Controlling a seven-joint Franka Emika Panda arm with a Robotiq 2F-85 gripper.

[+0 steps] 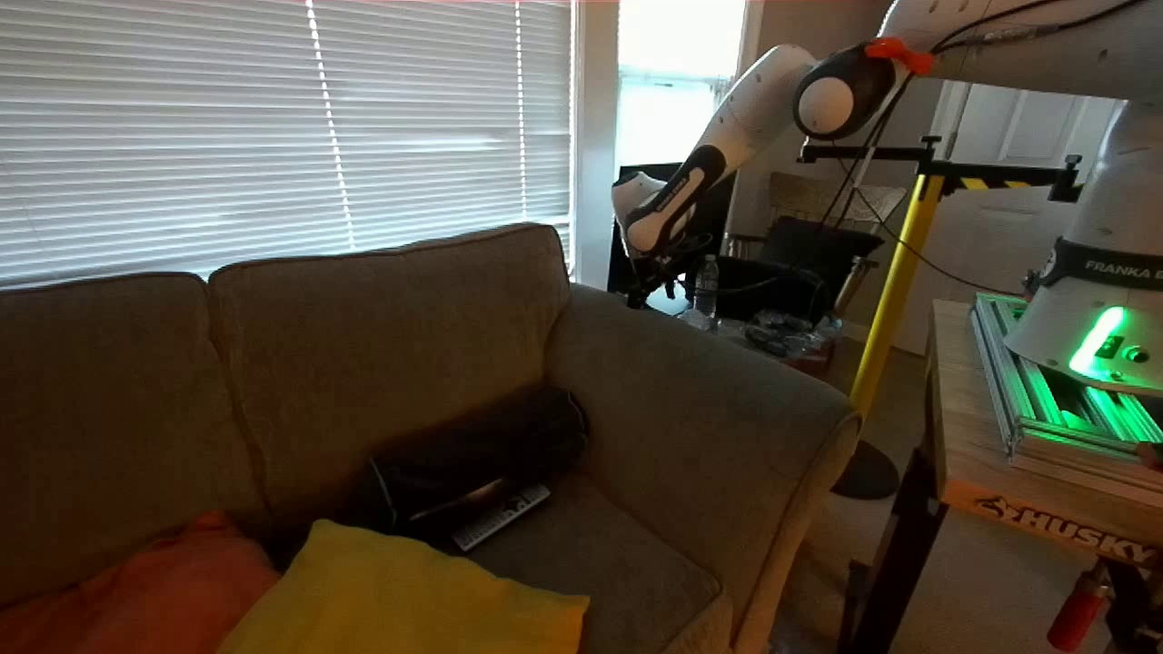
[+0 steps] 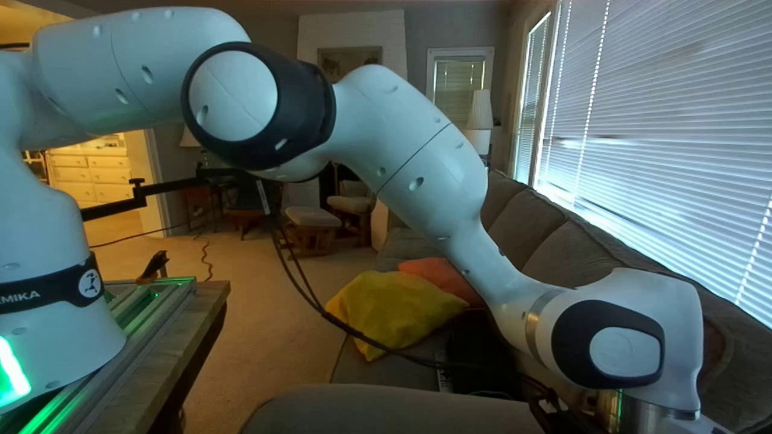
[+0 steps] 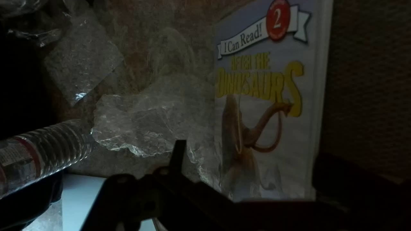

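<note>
In the wrist view my gripper is open, its dark fingers spread apart over a book. The cover reads "I Can Read! After the Dinosaurs" and shows a mammoth. Whether any finger touches the book cannot be told in this dark view. Crumpled clear plastic lies left of the book, and a water bottle is at the left edge. From exterior view 1, the gripper appears small and dark beyond the couch arm, close to the bottle. Exterior view 2 cuts the gripper off at the bottom.
The couch arm rises between that camera and the cluttered surface. On the couch lie a yellow pillow, an orange pillow, a remote and a dark bag. A yellow stand and a chair are behind.
</note>
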